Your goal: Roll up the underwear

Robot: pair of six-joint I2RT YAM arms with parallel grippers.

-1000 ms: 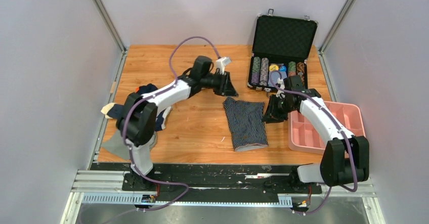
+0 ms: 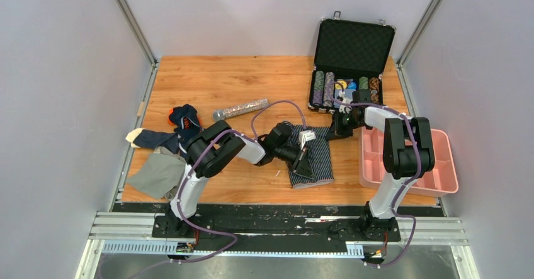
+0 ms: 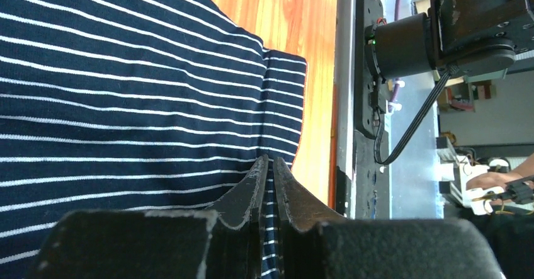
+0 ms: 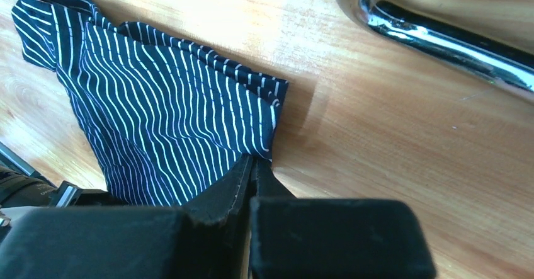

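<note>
Navy underwear with thin white stripes (image 2: 320,162) lies folded flat on the table, creased in the right wrist view (image 4: 151,102). My left gripper (image 2: 302,165) is low over its front part; in the left wrist view its closed tips (image 3: 267,165) are shut on the striped cloth near a folded band. My right gripper (image 2: 335,131) is at the back right corner; in the right wrist view its shut tips (image 4: 250,162) touch the cloth's corner, and whether they pinch it cannot be seen.
An open black case (image 2: 352,43) sits at back right, a pink divided bin (image 2: 446,165) at right. A glitter tube (image 2: 242,109) and a pile of clothing (image 2: 151,178) lie left. The back left of the table is clear.
My left gripper has swung forward and down onto the underwear. My right gripper has shifted slightly back, to the cloth's back corner.
</note>
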